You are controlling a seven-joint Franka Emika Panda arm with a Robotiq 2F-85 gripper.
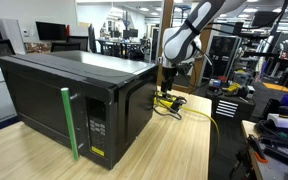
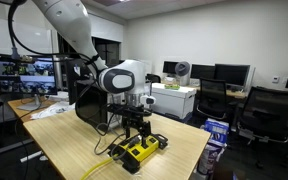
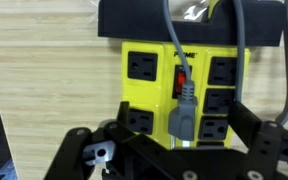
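Note:
In the wrist view, a yellow power strip [image 3: 139, 94] with black sockets lies on the wooden table. A grey plug [image 3: 183, 122] sits over its middle column, with its cord running up past a red switch [image 3: 180, 78]. My gripper is open, one dark finger [image 3: 108, 143] to the left of the plug and the other to its right. Neither finger visibly touches the plug; whether its prongs are seated is hidden. The same power strip [image 2: 142, 153] shows near the table's front edge in the second exterior view.
A black microwave [image 1: 49, 103] with a green strip on its front fills much of the table. My arm reaches down over the power strip. A yellow cable [image 1: 214, 127] and dark cords lie around it. Bare table [image 1: 174, 150] shows in front.

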